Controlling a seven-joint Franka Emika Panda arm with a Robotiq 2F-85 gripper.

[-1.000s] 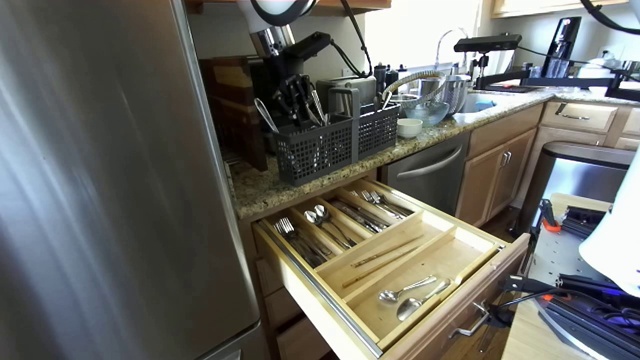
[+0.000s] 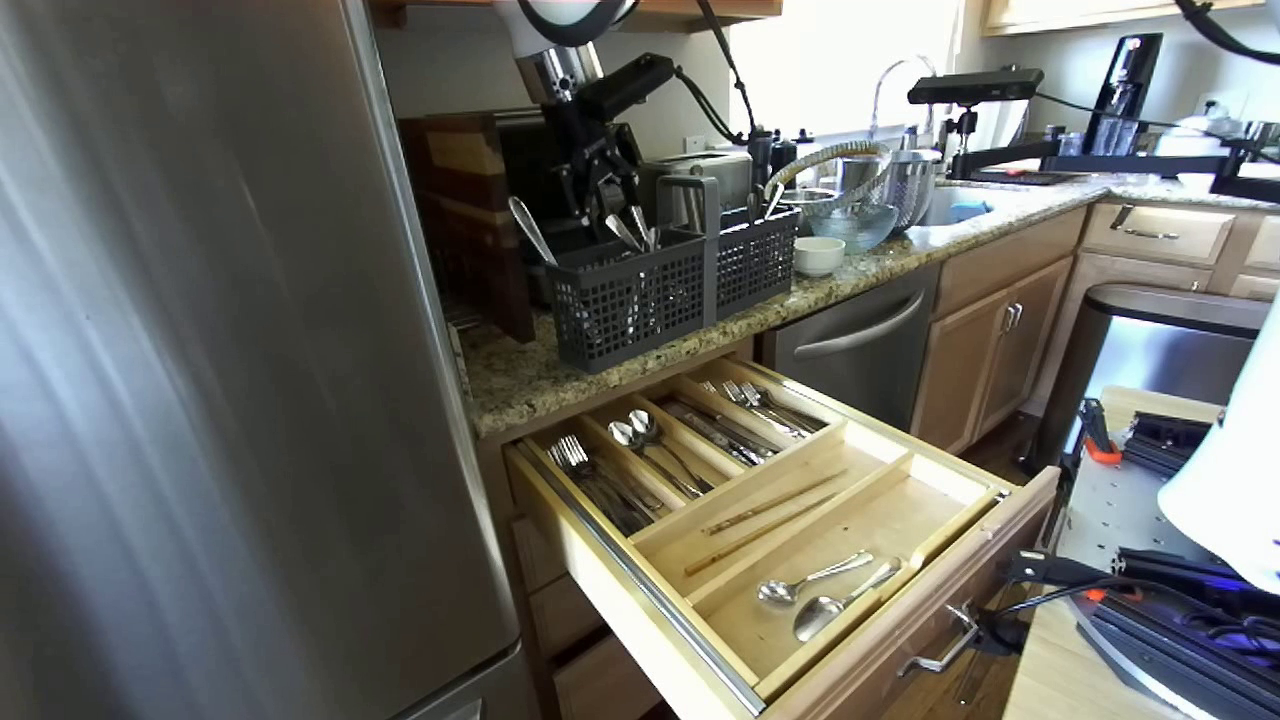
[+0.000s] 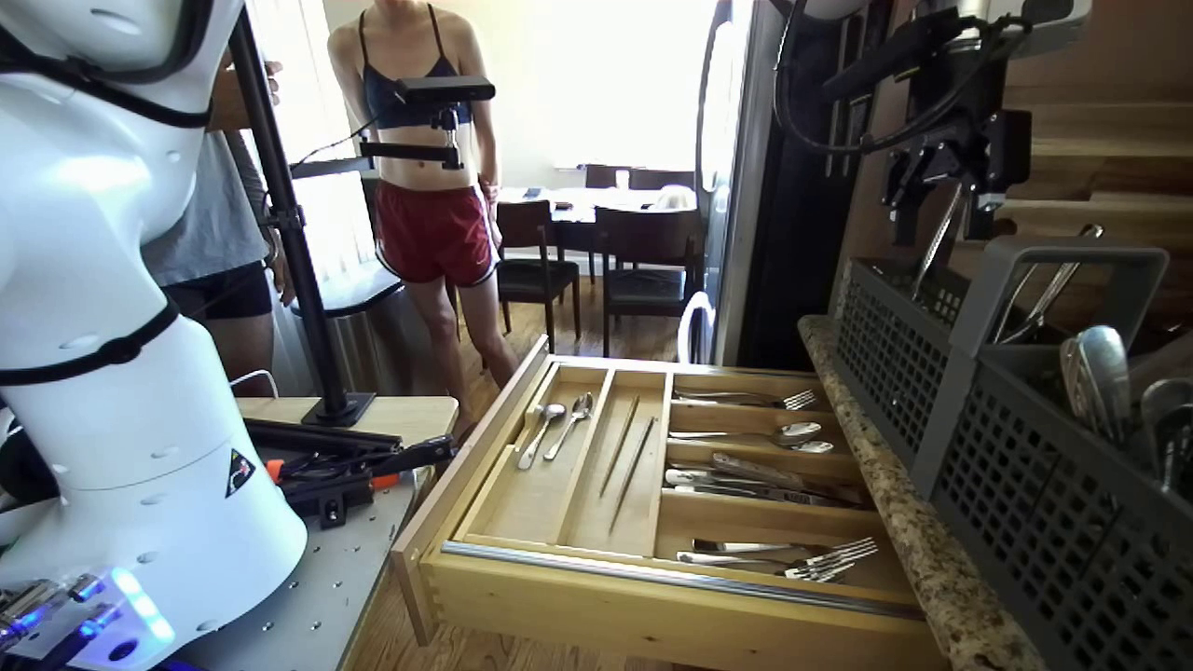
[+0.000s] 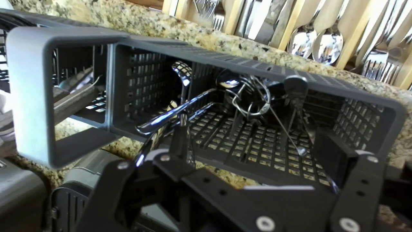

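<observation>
A dark gray cutlery basket (image 2: 630, 294) stands on the granite counter, holding several metal utensils. Over its compartment nearest the fridge, my black gripper (image 2: 609, 214) points down. From above, the wrist view shows my gripper open, its fingers spread across the basket (image 4: 247, 176). A shiny utensil (image 4: 175, 112) leans by the left finger, and whether it touches cannot be told. In exterior view 2 a metal handle (image 3: 941, 240) rises just below and between the fingertips. A whisk-like wire loop (image 4: 253, 102) lies deeper inside.
Below the counter, the pulled-out drawer (image 2: 828, 480) has forks, spoons (image 2: 639, 434) and knives in back slots. Chopsticks (image 2: 768, 504) and two spoons (image 2: 828, 594) occupy its front compartments. The basket's tall handle (image 3: 1074, 252), cutting boards (image 2: 480, 228) and a toaster (image 2: 720, 180) stand close to the arm.
In exterior view 1, my gripper has shifted a little to the right and slightly up over the basket. The drawer and its contents look the same.
</observation>
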